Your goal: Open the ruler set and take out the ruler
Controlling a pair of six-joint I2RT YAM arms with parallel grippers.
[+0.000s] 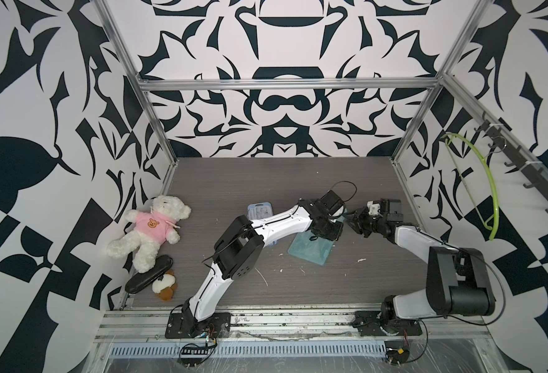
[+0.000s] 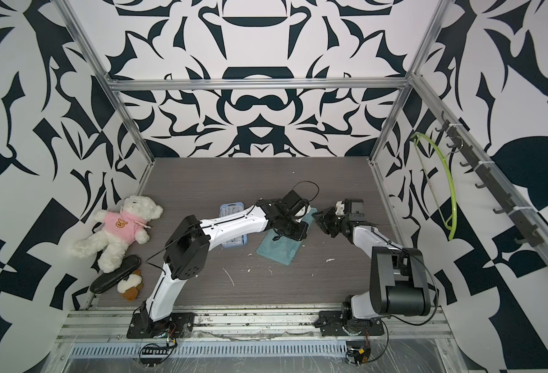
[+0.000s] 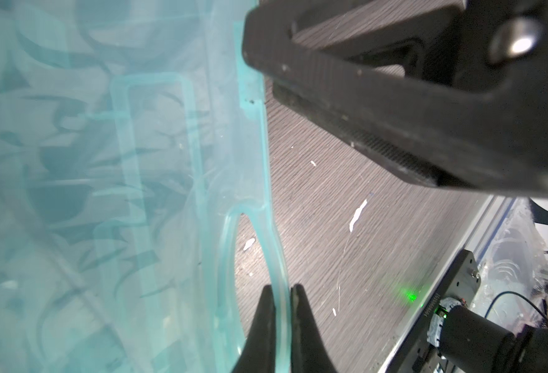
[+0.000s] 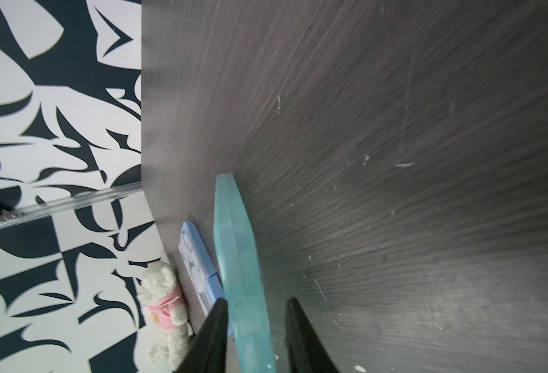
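The translucent teal pouch (image 1: 311,248) is held up over the table by my left gripper, whose fingers are shut on its edge beside an oval handle opening; the pouch fills much of the left wrist view. In the right wrist view it appears edge-on as a narrow teal strip (image 4: 236,248), its near end between the fingers of my right gripper, which stand part open. Whether they touch it is unclear. A blue flat case (image 4: 196,261) lies to the left of the pouch, partly hidden by the left arm in the top views.
A white teddy bear (image 1: 152,230) in pink, a black elongated case (image 1: 146,276) and a small brown-and-white plush (image 1: 163,286) lie at the table's left. A green hanger-like loop (image 1: 491,186) hangs on the right wall. The table's back (image 1: 236,174) is clear.
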